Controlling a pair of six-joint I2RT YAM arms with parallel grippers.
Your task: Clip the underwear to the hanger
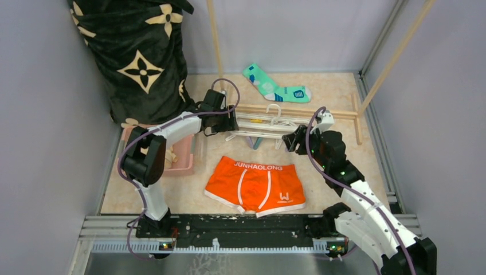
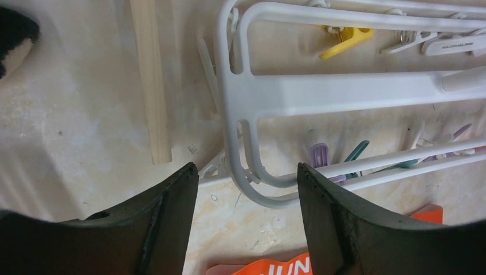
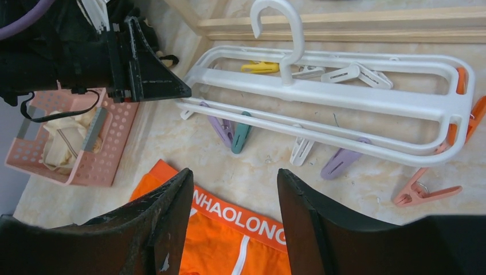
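Orange underwear [image 1: 256,184] with a JUNHAOLONG waistband lies flat on the table, in front of the white hanger [image 1: 258,127]. Several clips hang round the hanger, among them a yellow one [image 3: 261,67], a teal one [image 3: 240,137], a purple one [image 3: 342,162] and a salmon one [image 3: 423,190]. My left gripper is open over the hanger's left end, whose rounded corner shows between and beyond the fingers. The right gripper stands open at the hanger's right side, nothing between its fingers; the waistband shows below them.
A pink basket [image 1: 184,163] stands at the left, partly behind the left arm. A green sock [image 1: 269,86] lies at the back, beyond a wooden bar [image 1: 338,114]. A dark patterned blanket [image 1: 137,51] fills the back left corner.
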